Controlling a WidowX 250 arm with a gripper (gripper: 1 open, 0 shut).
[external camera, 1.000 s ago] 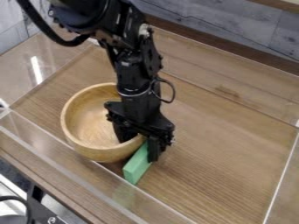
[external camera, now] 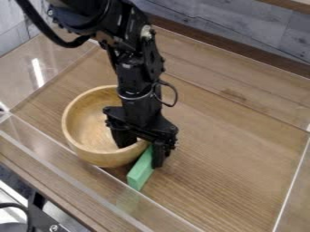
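Note:
A wooden bowl [external camera: 87, 127] sits on the wooden table at centre left, tilted or resting near the front rim. A green bar-like object [external camera: 141, 177] lies on the table just right of the bowl, its upper end under my black gripper [external camera: 152, 145]. The gripper is down over the bowl's right side and the green object's upper end. Its fingertips are dark and partly hidden, so I cannot tell whether they hold anything.
The wooden table [external camera: 237, 136] is clear to the right and at the back. A low edge runs along the front left, with cables at the lower left corner. A grey wall stands behind.
The gripper and arm have shifted very slightly; the green object and bowl look nearly unchanged.

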